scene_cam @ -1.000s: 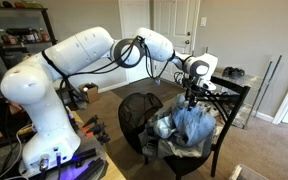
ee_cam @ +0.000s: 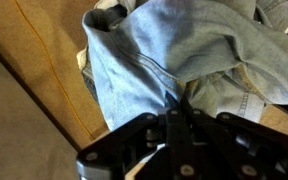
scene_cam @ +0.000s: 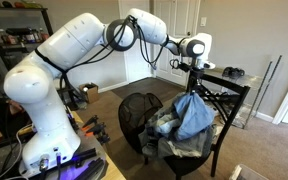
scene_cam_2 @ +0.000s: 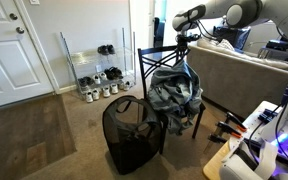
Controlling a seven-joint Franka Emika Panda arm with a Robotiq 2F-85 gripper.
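A heap of blue and grey denim [scene_cam: 189, 128] lies over the seat of a black chair [scene_cam: 225, 101]. My gripper [scene_cam: 192, 94] is above the heap in exterior view 1, shut on a fold of light-blue denim [ee_cam: 149, 65] that rises to a peak under it. From above, in the wrist view, the gripper meets the cloth near the picture's middle, and its dark body covers the lower part. Much of the denim still rests on the seat. A black mesh hamper [scene_cam_2: 131, 130] stands on the floor beside the chair.
Behind the chair a shoe rack [scene_cam_2: 102, 75] holds several pairs of shoes. A couch [scene_cam_2: 239, 75] lies beyond the chair. Open wooden floor [scene_cam_2: 44, 140] spreads out on the hamper's far side from the chair.
My gripper has risen and shifted slightly left. The light-blue denim has been drawn upward with it into a taller peak.
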